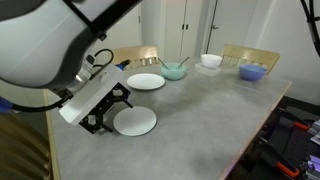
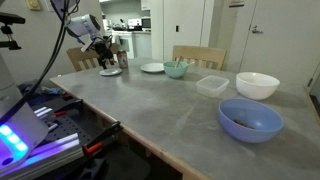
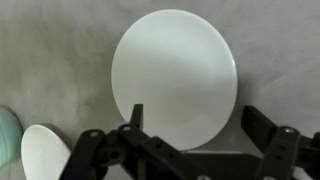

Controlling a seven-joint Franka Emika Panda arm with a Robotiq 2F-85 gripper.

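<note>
My gripper is open, its black fingers spread wide over the near edge of a round white plate point(image 3: 175, 70). In exterior view 1 that plate point(image 1: 135, 121) lies flat on the grey table, just right of the gripper point(image 1: 112, 110). Exterior view 2 shows the arm point(image 2: 88, 35) far off at the table's left end, above the plate point(image 2: 111, 72). The white plate's edge shows between the fingers. How high they stand over the table is hard to tell.
A second white plate point(image 1: 145, 82) and a green bowl point(image 1: 174, 71) stand farther back. A clear container point(image 2: 213, 86), a white bowl point(image 2: 257, 85) and a blue bowl point(image 2: 251, 119) are at the other end. The table's middle point(image 1: 205, 115) is clear.
</note>
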